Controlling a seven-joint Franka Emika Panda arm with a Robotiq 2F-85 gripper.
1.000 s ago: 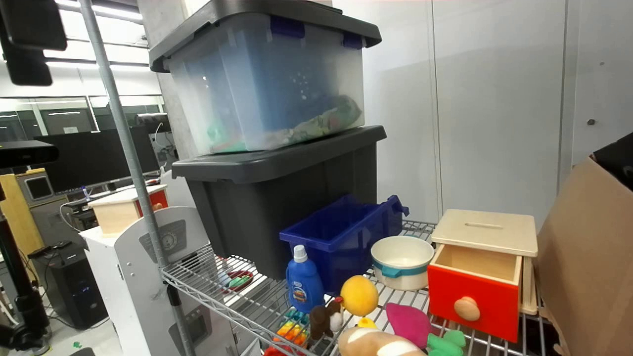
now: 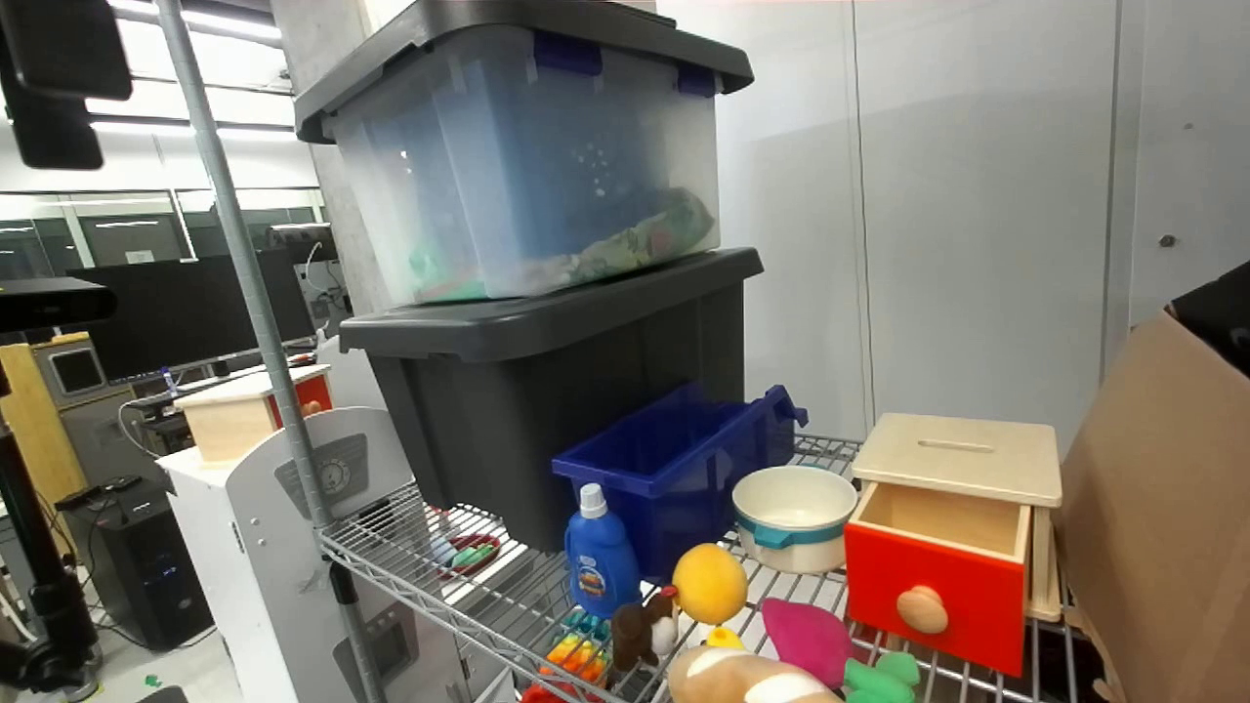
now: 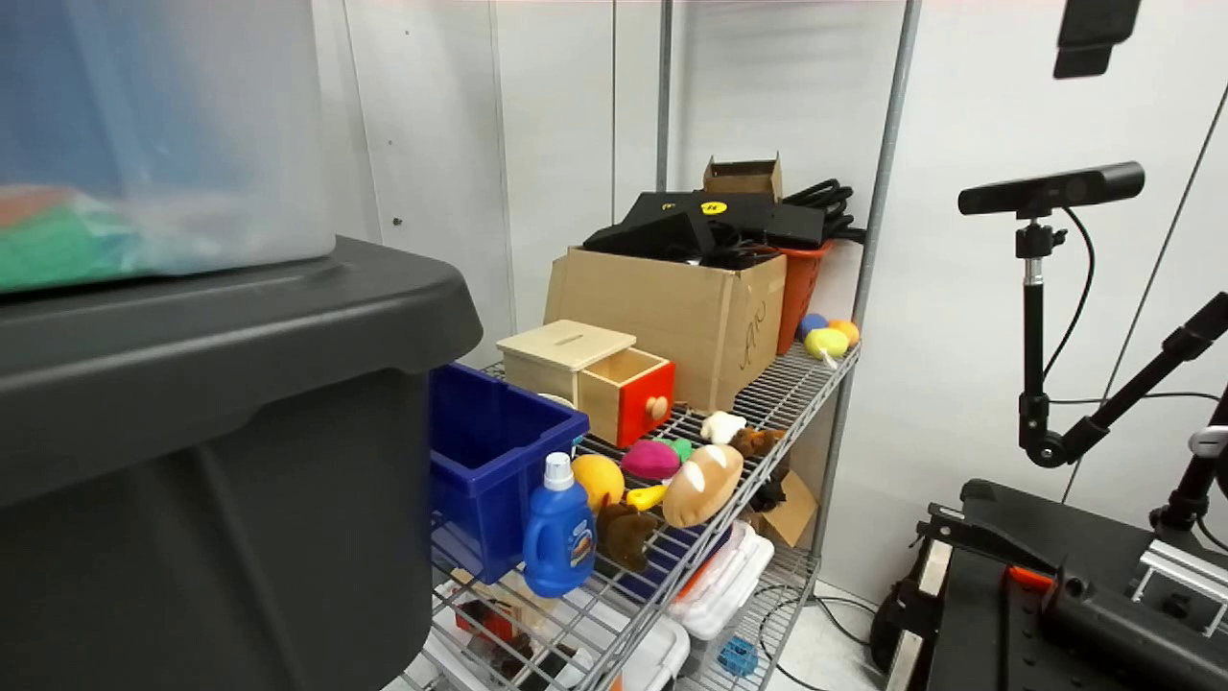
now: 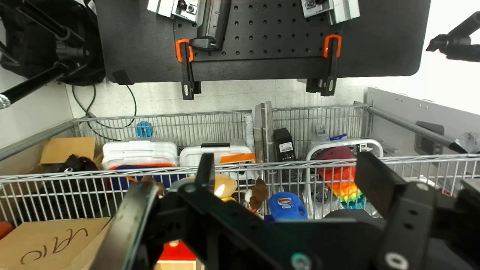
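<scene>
My gripper spans the lower half of the wrist view, its dark fingers (image 4: pixel 206 173) wide apart and empty between; both exterior views include just its fingertip at the top edge. A wooden box (image 2: pixel 961 451) has its red drawer (image 2: pixel 937 592) pulled out, and the visible inside is bare. Left of it stands a white pot (image 2: pixel 797 492) with a teal band. The blue bin (image 2: pixel 674 439) is behind a blue detergent bottle (image 2: pixel 600 557). Toward the shelf's front lie an orange ball (image 2: pixel 710 584), a magenta toy (image 2: pixel 806 639), a bread loaf toy (image 2: pixel 744 678) and a brown plush (image 2: pixel 639 633).
Large stacked totes (image 2: pixel 539 351) fill one end of the wire shelf (image 3: pixel 794 397). A cardboard box (image 3: pixel 668 311) closes off the other side, beside the wooden box. A black table (image 4: pixel 270 69) faces the shelf across a gap. Below, the lower shelf holds white-lidded containers (image 4: pixel 139 153).
</scene>
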